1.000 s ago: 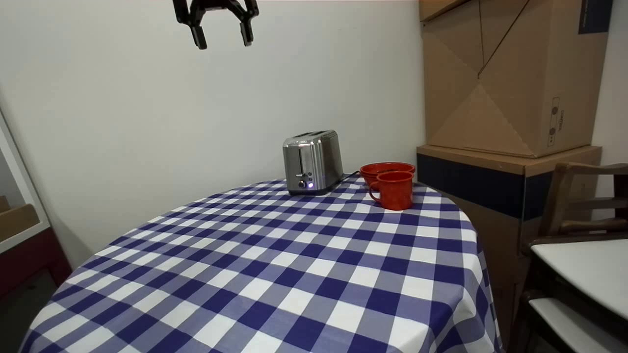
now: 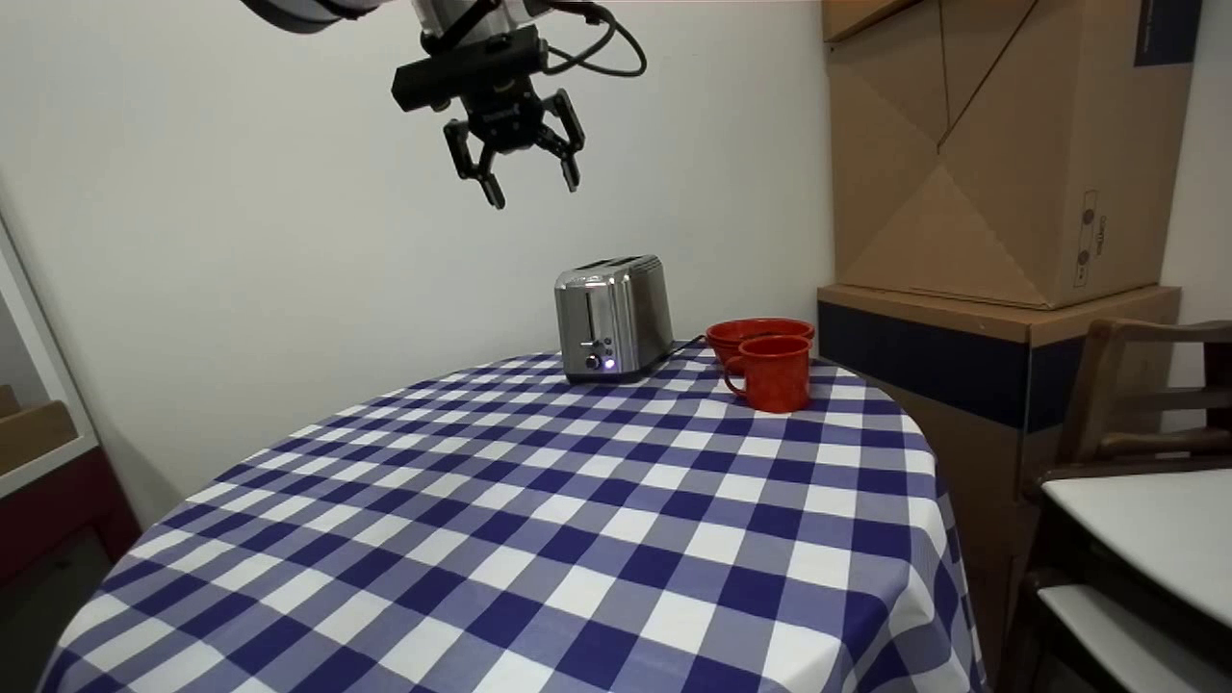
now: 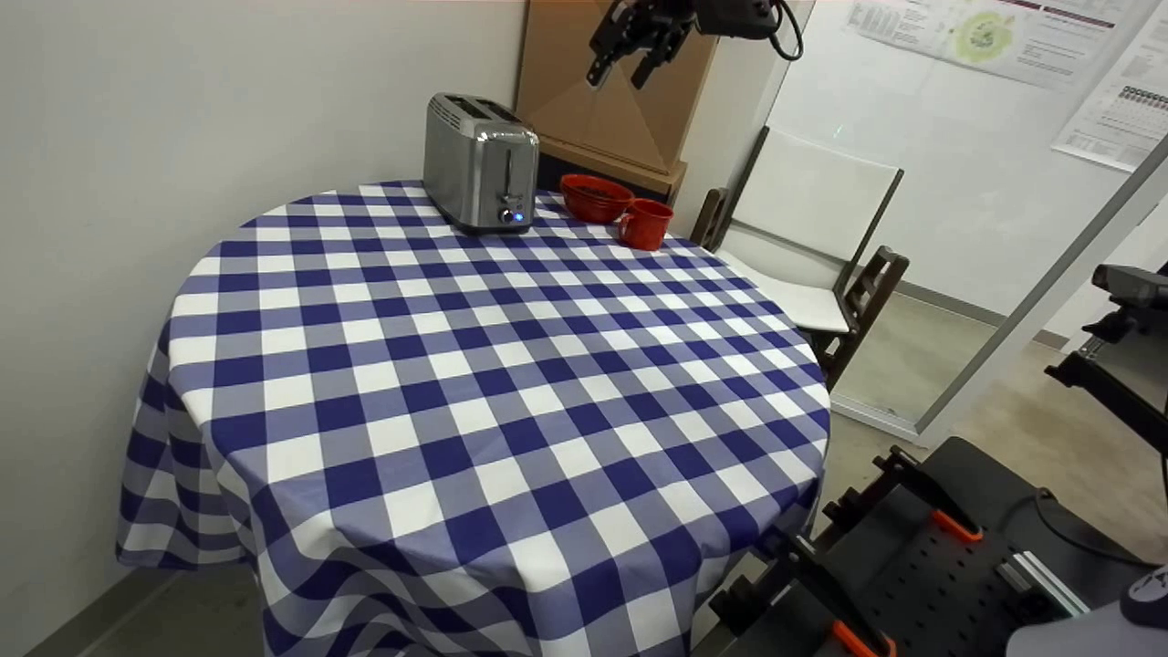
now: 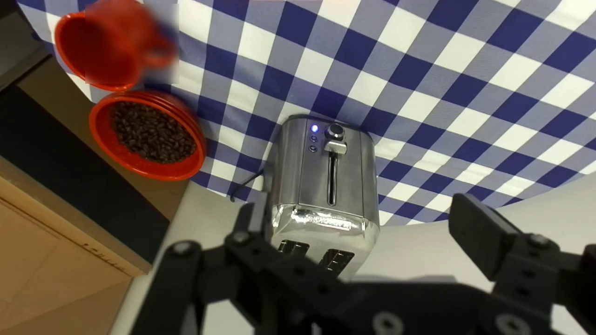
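My gripper [image 2: 533,196] hangs in the air above the table, left of and higher than the toaster in exterior view 1. Its fingers [image 2: 494,190] stand wide apart with nothing between them. The silver toaster [image 2: 612,318] sits upright near the wall, its small light glowing. Beside it stand a red mug [image 2: 776,375] and a red bowl [image 2: 758,330]. From the wrist view, the bowl [image 4: 149,133] holds dark beans and the mug [image 4: 106,44] is partly blurred. Below my fingers in that view, the toaster [image 4: 321,173] shows its lever and two slots, which look empty.
A blue-and-white checked cloth [image 3: 471,372] covers the round table, whose near and middle areas are clear. Large cardboard boxes [image 2: 959,173] rise behind the bowl and mug. A white wall [image 2: 289,231] runs along the back, and a chair [image 3: 799,241] stands beyond the table.
My gripper has come down and to the right in exterior view 1, nearer the toaster. The arm behind it is now in sight. Toaster, mug and bowl have not moved.
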